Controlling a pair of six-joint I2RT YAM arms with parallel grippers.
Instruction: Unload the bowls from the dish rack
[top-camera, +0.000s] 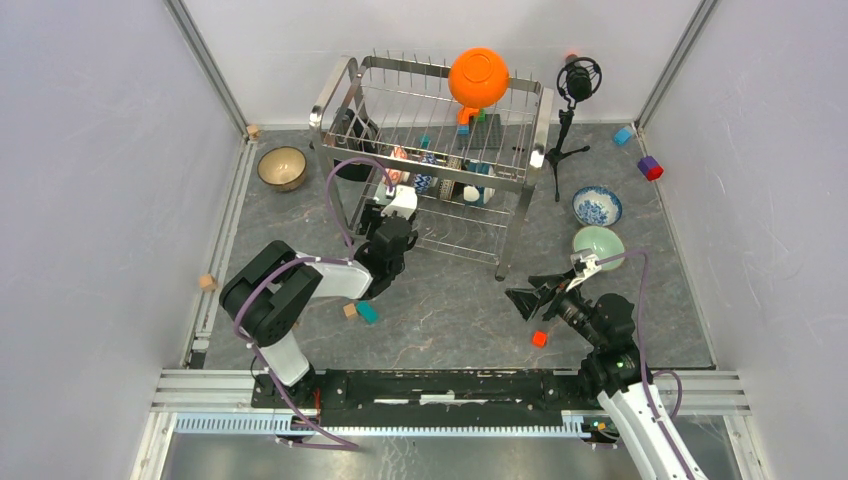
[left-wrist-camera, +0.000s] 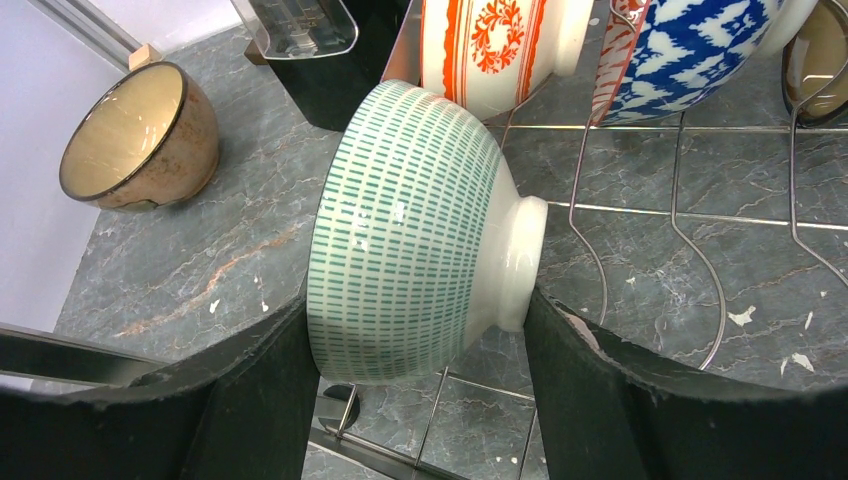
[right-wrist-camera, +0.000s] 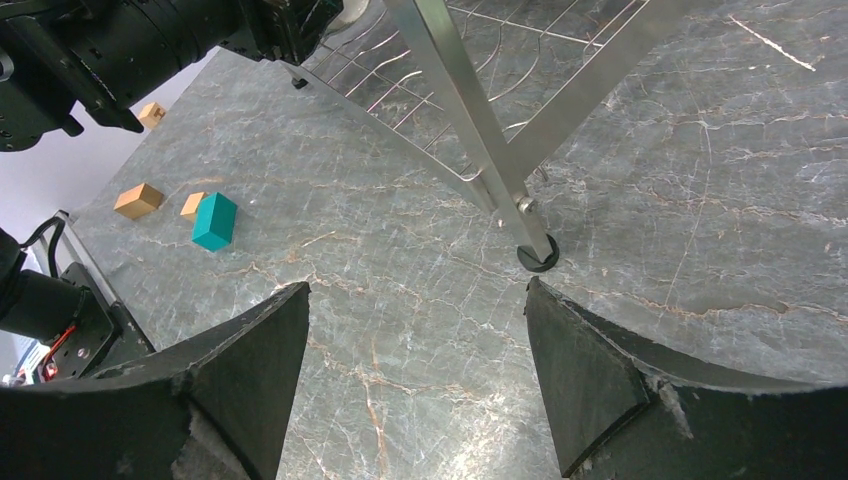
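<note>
In the left wrist view a green-dashed white bowl (left-wrist-camera: 400, 230) lies on its side in the dish rack (top-camera: 330, 150), between the fingers of my left gripper, which touch or nearly touch its sides; whether they grip it is unclear. Behind it stand an orange-patterned bowl (left-wrist-camera: 500, 50) and a blue-red patterned bowl (left-wrist-camera: 680, 55). A brown bowl (left-wrist-camera: 140, 140), a blue-white bowl (top-camera: 596, 205) and a green bowl (top-camera: 598, 242) are on the counter. My right gripper stands open and empty, right of the rack.
An orange round item (top-camera: 478, 76) sits on the rack's top. A black stand (top-camera: 563, 125) is behind at right. Loose small blocks (top-camera: 539, 339) lie about. The counter's front middle is mostly clear.
</note>
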